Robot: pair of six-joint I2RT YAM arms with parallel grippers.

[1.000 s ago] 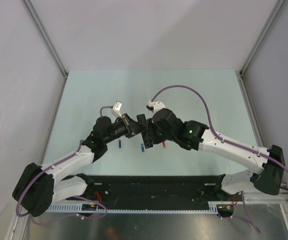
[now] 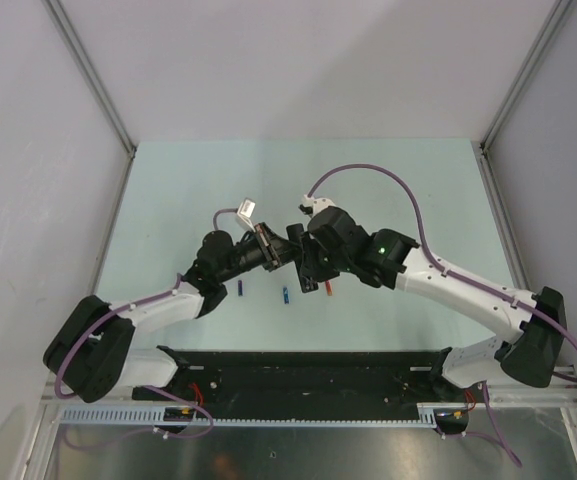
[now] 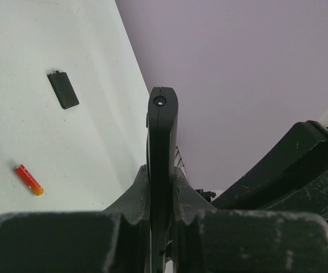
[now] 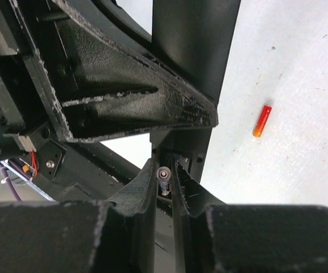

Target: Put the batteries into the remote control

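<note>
Both grippers meet at the black remote control above the mat's middle. My left gripper is on the remote [image 3: 161, 119], seen edge-on, its fingers closed around the remote's edge. In the right wrist view my right gripper is shut on a small silvery battery [image 4: 164, 176] at the remote's lower, open compartment. Whether the battery is seated is hard to tell. A red battery [image 3: 28, 178] lies on the mat, and a blue battery [image 2: 285, 295] and a dark blue battery [image 2: 240, 287] lie farther left.
A thin black rectangular piece [image 3: 62, 90], likely the battery cover, lies flat on the white mat [image 2: 158, 220]. The mat is otherwise mostly clear. A dark edge and rail run along the front.
Both arms have shifted slightly right and a little toward the back, carrying the remote with them.
</note>
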